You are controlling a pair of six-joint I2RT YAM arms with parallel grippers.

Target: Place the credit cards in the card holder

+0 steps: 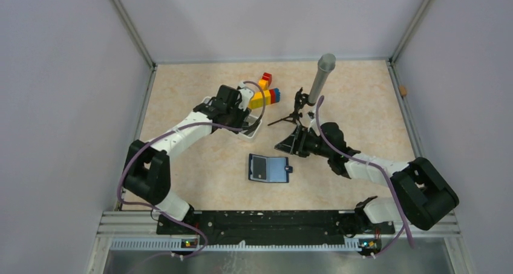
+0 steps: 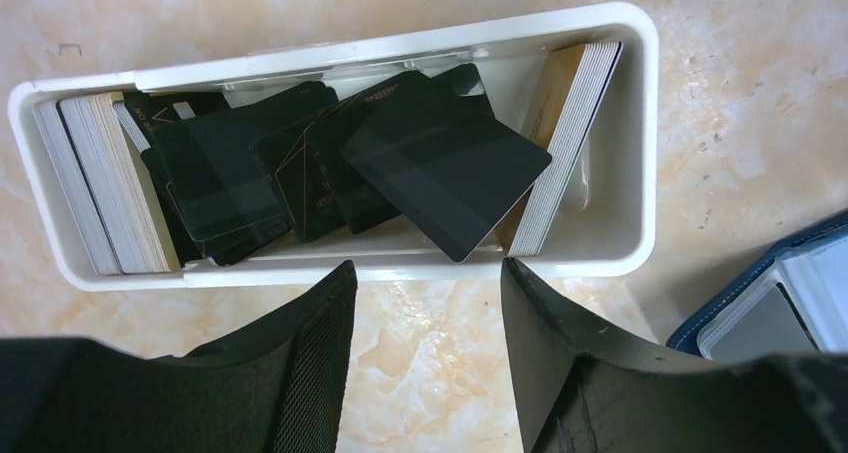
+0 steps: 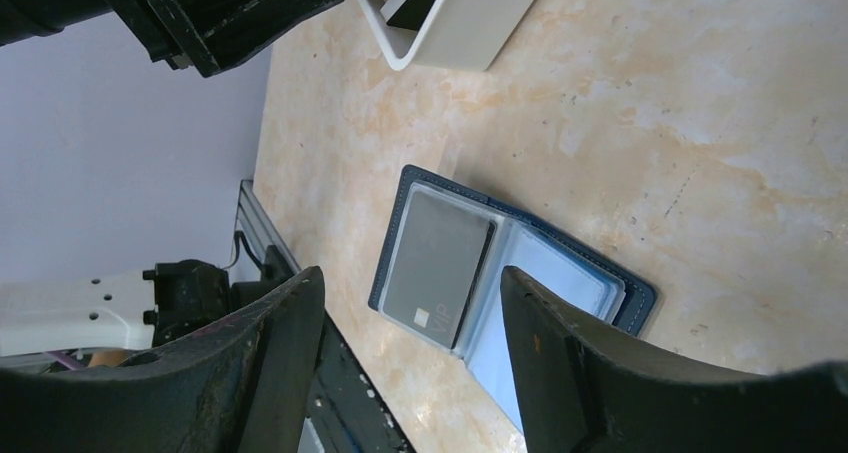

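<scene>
Several black cards (image 2: pixel 445 168) lie overlapping in a long white bin (image 2: pixel 400 271), with upright card stacks at both ends of it. My left gripper is over the bin's near edge, open, and nothing is between its fingers. The card holder (image 1: pixel 269 169) lies unfolded on the table, in front of the bin. In the right wrist view its left half shows a grey card marked VIP (image 3: pixel 435 263) under a clear pocket, its right half a pale blue pocket (image 3: pixel 550 293). My right gripper stands open and empty above the holder's back right side.
Toy blocks (image 1: pixel 264 98) in yellow, red and blue are behind the bin. A small black tripod with a grey cylinder (image 1: pixel 320 77) stands behind my right gripper. The table is clear at the right and left front.
</scene>
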